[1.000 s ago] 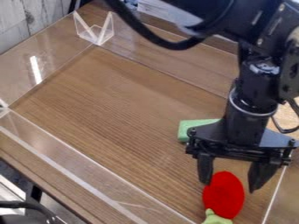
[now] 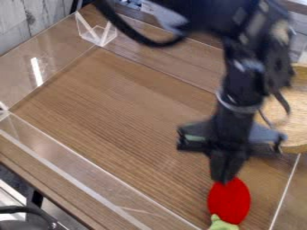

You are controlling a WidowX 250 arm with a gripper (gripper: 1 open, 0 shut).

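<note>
My gripper (image 2: 228,154) hangs over the right side of the wooden tray, blurred, with its fingers just above a red oval object (image 2: 228,202) that has a pale green part (image 2: 221,223) at the bottom edge. The fingers are closed together. The green block seen earlier at mid right is hidden behind the arm.
A tan round object (image 2: 292,90) sits at the right edge behind the arm. A clear plastic piece (image 2: 96,25) is at the back left corner. The wooden floor (image 2: 102,108) of the left and middle is clear, with raised edges along the left and front.
The gripper has shifted up and left and is now blurred, covering the green block. The red object shows more fully beneath it.
</note>
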